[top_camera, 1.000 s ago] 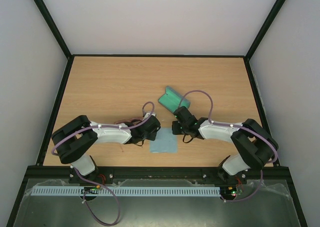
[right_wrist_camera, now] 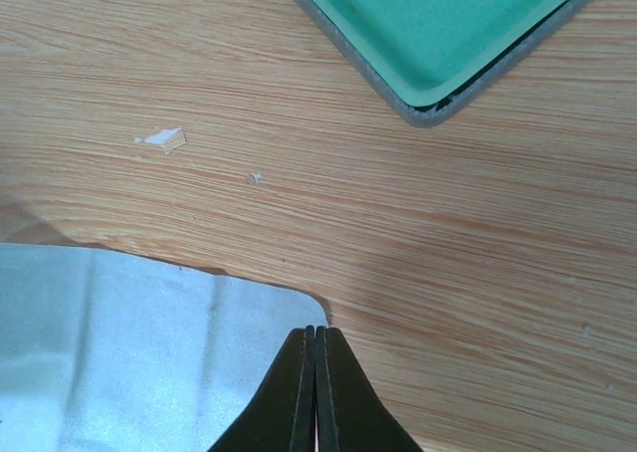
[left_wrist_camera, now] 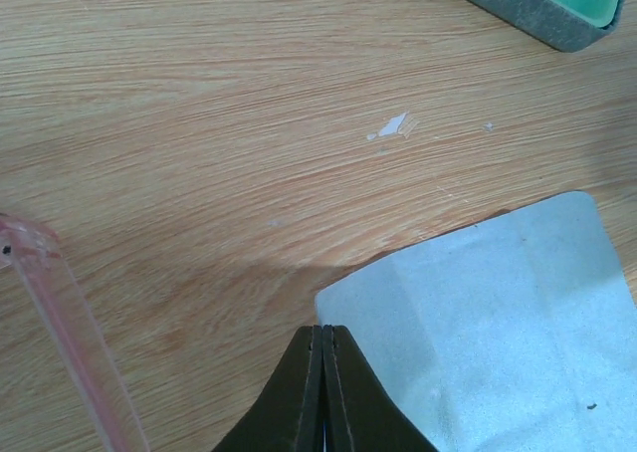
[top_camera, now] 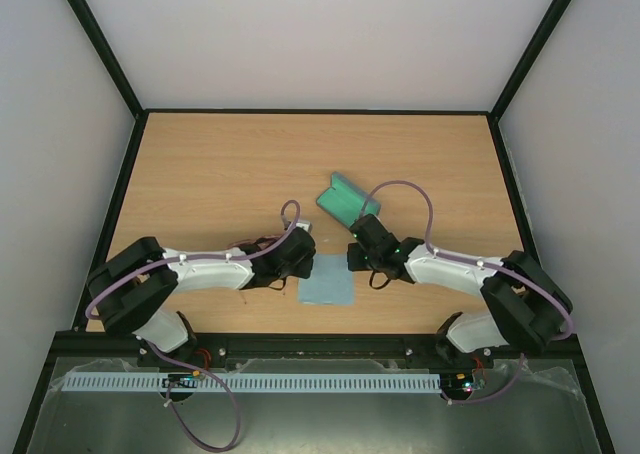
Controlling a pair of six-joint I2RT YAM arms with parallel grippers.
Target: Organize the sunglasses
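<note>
A light blue cloth [top_camera: 326, 284] lies spread on the table between the two arms. In the left wrist view, my left gripper is shut on a corner of the cloth, which creases beside the fingertips. My right gripper is shut with nothing between its fingers. The cloth's other far corner lies at its fingertips. A clear pink sunglasses arm [left_wrist_camera: 84, 357] shows left of the left gripper; the top view hides most of the sunglasses behind the left arm. The green glasses case [top_camera: 345, 200] stands open beyond the cloth.
Small white scraps [right_wrist_camera: 165, 138] stick to the wooden table [top_camera: 220, 174] between cloth and case. The far end of the table is clear. Both forearms reach in low from the sides.
Both arms have shifted slightly.
</note>
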